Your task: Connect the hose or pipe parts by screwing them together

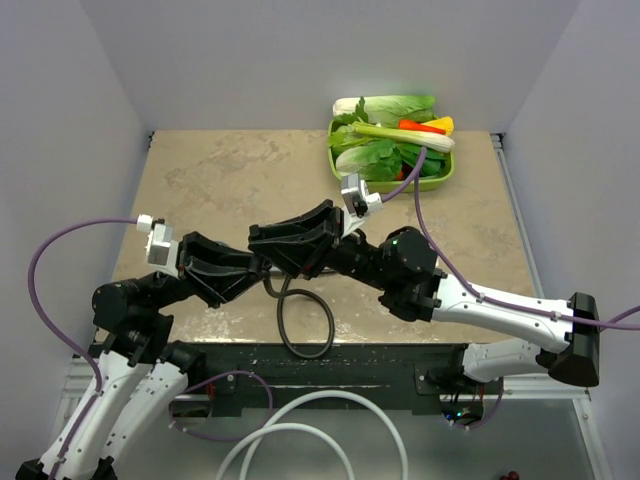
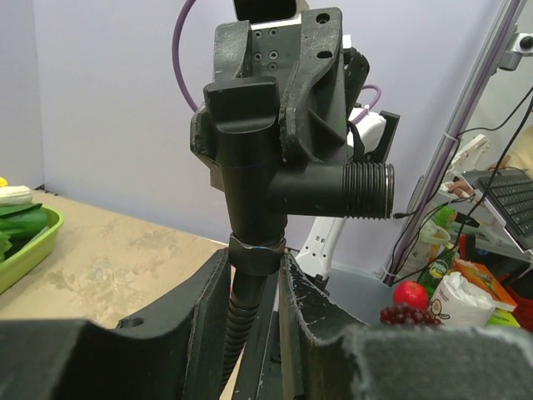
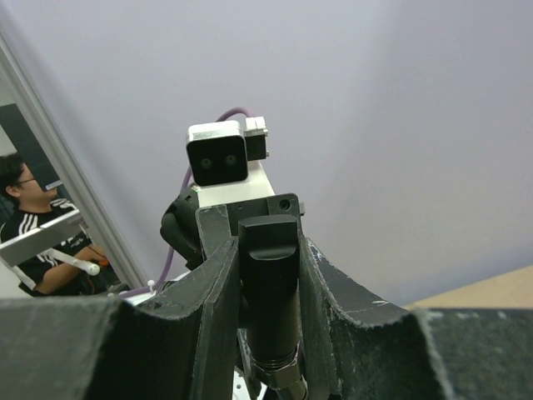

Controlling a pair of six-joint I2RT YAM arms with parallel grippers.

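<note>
A black fitting with a threaded side outlet stands upright between my two grippers at centre. In the left wrist view my left gripper is closed around its lower neck, by the collar, with the ribbed hose below. My right gripper holds the fitting's upper body, seen between its fingers in the right wrist view. In the top view the two grippers meet above the dark hose, which loops down onto the worktop.
A green basket of vegetables stands at the back right. The white hose loops lie beyond the front edge. The worktop's left rear is clear.
</note>
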